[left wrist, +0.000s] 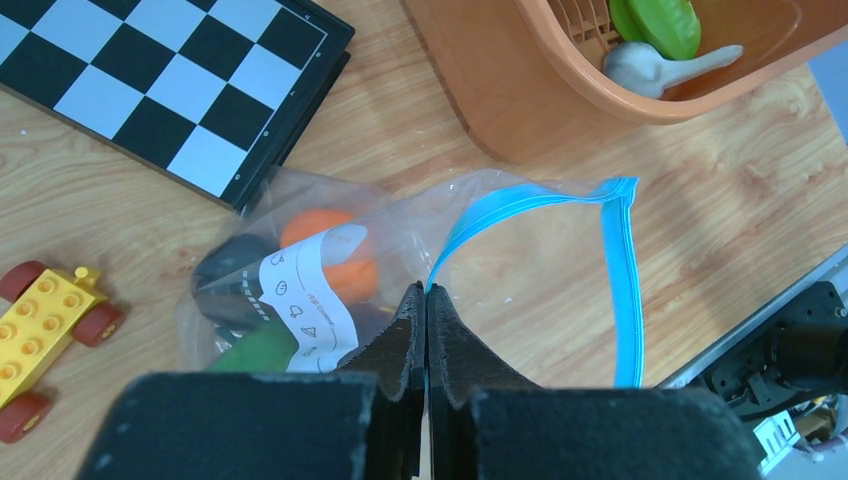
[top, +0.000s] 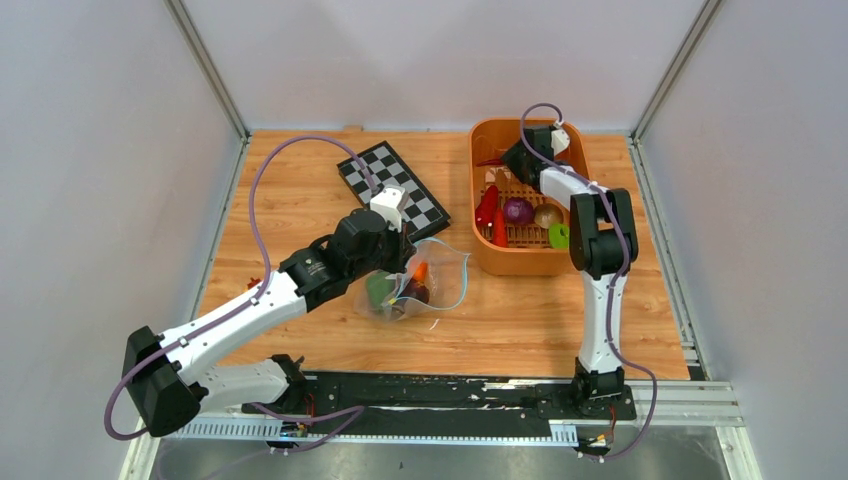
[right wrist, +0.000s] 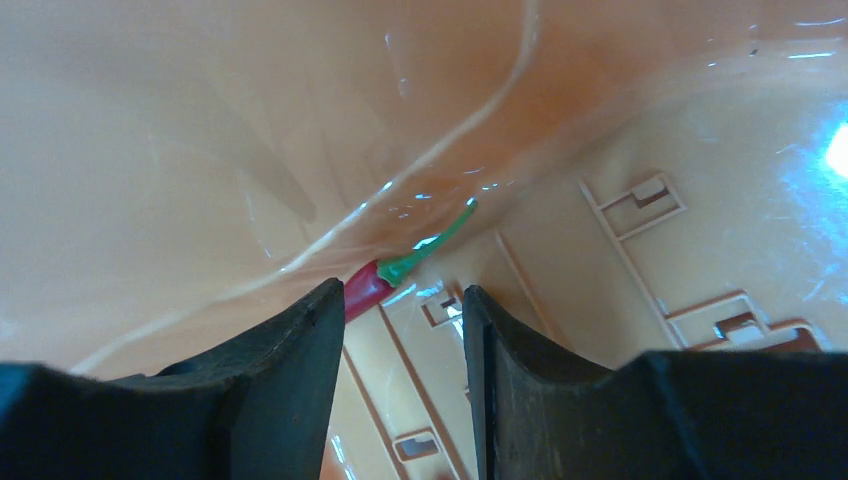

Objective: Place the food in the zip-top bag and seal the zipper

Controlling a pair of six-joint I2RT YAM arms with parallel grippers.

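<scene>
The clear zip top bag (left wrist: 400, 235) lies on the table with its blue-edged mouth spread open toward the right. Inside it are an orange item (left wrist: 335, 250), a dark one (left wrist: 232, 275) and a green one (left wrist: 255, 350). My left gripper is shut on the bag's rim; the blue strip (left wrist: 500, 208) runs in between its fingertips. Down in the orange basket (top: 520, 262), my right gripper is partly open. A thin red chili with a green stem (right wrist: 400, 265) lies against the basket wall, partly behind one finger (right wrist: 315, 345).
The basket also holds red peppers (top: 487, 206), a purple onion (top: 518, 210), a brown onion (top: 547, 216) and a green piece (top: 559, 236). A checkered board (top: 395, 190) lies behind the bag. A yellow toy brick car (left wrist: 45, 325) stands to its left.
</scene>
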